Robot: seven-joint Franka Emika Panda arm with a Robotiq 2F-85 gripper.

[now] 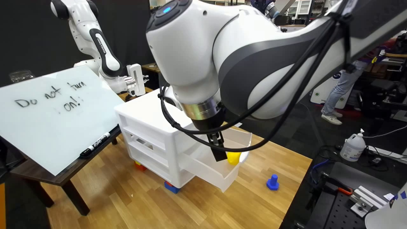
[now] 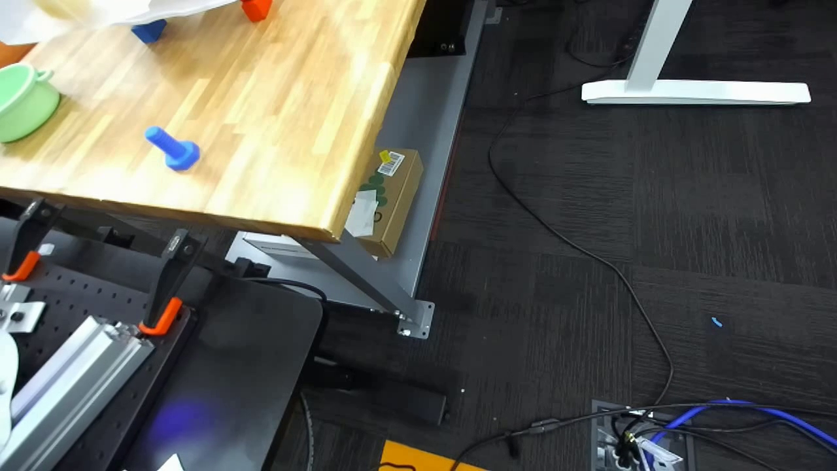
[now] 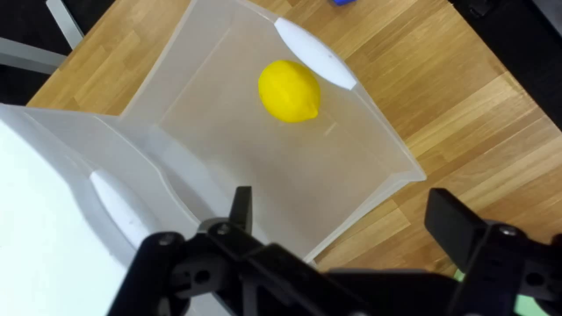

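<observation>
A yellow lemon [image 3: 289, 91] lies in a translucent white drawer [image 3: 232, 126], close to its front wall and white handle. In exterior view 1 the drawer [image 1: 206, 170] stands pulled out from a white drawer unit [image 1: 175, 152], and part of the lemon [image 1: 233, 157] shows behind my fingers. My gripper is open over the drawer's near side, nothing between its fingers. From exterior view 1, the gripper [image 1: 218, 150] hangs at the drawer, its far finger hidden. The lemon is ahead of the fingertips in the wrist view, apart from them.
A blue bolt-shaped piece [image 1: 272, 182] stands on the wooden table. Red and blue blocks [image 1: 172, 187] sit by the drawer unit's base. A green pot [image 2: 27, 102] is at the table's left in exterior view 2. A whiteboard [image 1: 57, 110] stands left. Table front is clear.
</observation>
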